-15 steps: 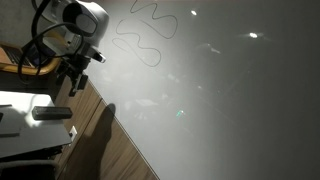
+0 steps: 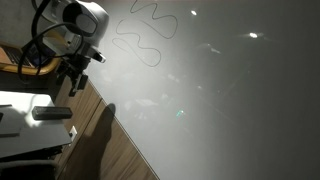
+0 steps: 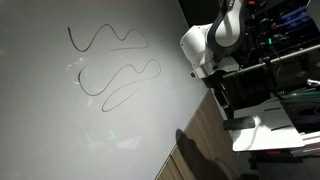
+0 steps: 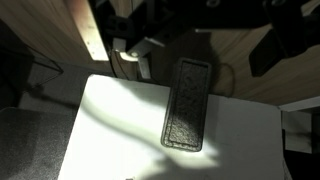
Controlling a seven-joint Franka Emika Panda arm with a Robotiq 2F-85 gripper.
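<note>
A dark oblong block, possibly a whiteboard eraser (image 4: 187, 108), lies on a white surface (image 4: 115, 120) in the wrist view. In exterior view 1 the same eraser (image 2: 52, 113) rests near that surface's edge, below my gripper (image 2: 75, 84). My gripper (image 3: 220, 92) points down close to the eraser (image 3: 240, 123) in exterior view 2, apart from it. Its fingers stand open; one dark finger (image 4: 279, 45) shows at the right of the wrist view. Wavy dark lines (image 3: 120, 79) are drawn on the whiteboard (image 3: 60, 120).
Wood-grain panelling (image 2: 88, 140) borders the whiteboard and carries the arm's shadow. An orange-brown chair (image 2: 12, 58) is behind the arm in exterior view 1. Several cables hang around the arm.
</note>
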